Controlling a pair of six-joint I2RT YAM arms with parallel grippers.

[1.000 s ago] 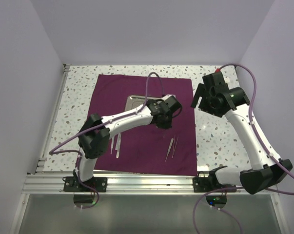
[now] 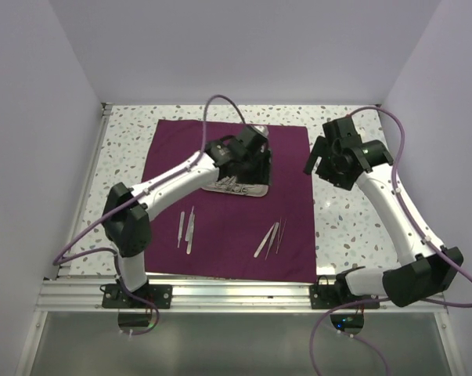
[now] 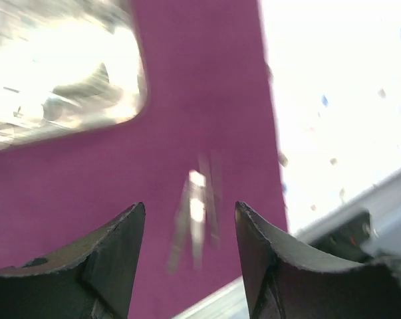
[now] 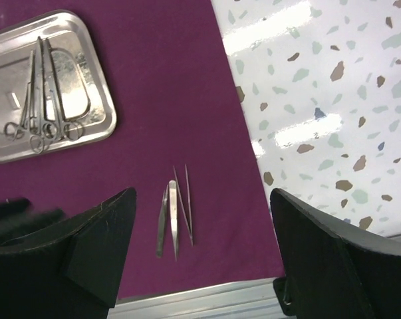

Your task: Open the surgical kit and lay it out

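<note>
A metal tray holding several scissor-like instruments lies on the purple cloth [image 2: 228,235]; in the top view my left gripper [image 2: 255,168] hangs over it, blurred and, by the left wrist view, open and empty [image 3: 190,219]. Tweezers and thin instruments [image 4: 173,209] lie in a group on the cloth's lower right. More slim instruments [image 2: 190,231] lie on its lower left. My right gripper [image 2: 316,160] stands open and empty at the cloth's right edge.
The speckled table [image 2: 353,219] is clear around the cloth. The upper part and lower middle of the cloth have free room.
My left gripper has moved up and left from the lower-right instruments to over the tray. Compared with a second ago, another instrument lies in that group. The right arm has barely moved.
</note>
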